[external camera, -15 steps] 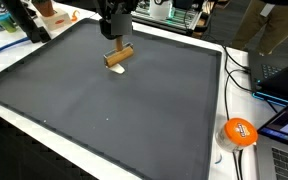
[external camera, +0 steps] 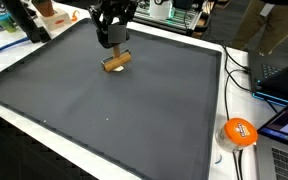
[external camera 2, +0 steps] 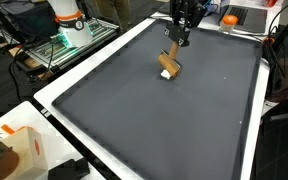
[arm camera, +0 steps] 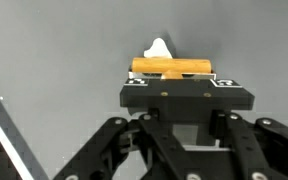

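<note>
A wooden piece with a cylindrical crossbar (external camera: 116, 63) and a short upright stem (external camera 2: 174, 48) is held beneath my gripper (external camera: 115, 44). The gripper is shut on the stem, with the crossbar below the fingers. In the wrist view the crossbar (arm camera: 171, 66) lies just past the dark fingers (arm camera: 187, 95). A small white piece (arm camera: 158, 48) shows beside the crossbar; in the second exterior view, this white piece (external camera 2: 165, 74) is at its lower edge. Whether the crossbar touches the grey board or the white piece cannot be told.
The grey board (external camera: 114, 115) is mostly bare, with wide free room in front of and beside the gripper. An orange-topped container (external camera: 238, 133) stands on the white table to the right. A laptop (external camera: 276, 80) and cables lie farther right.
My gripper and the wooden piece have come slightly down and toward the front left in the first exterior view. The crossbar is now closer to the white piece, which has barely moved.
</note>
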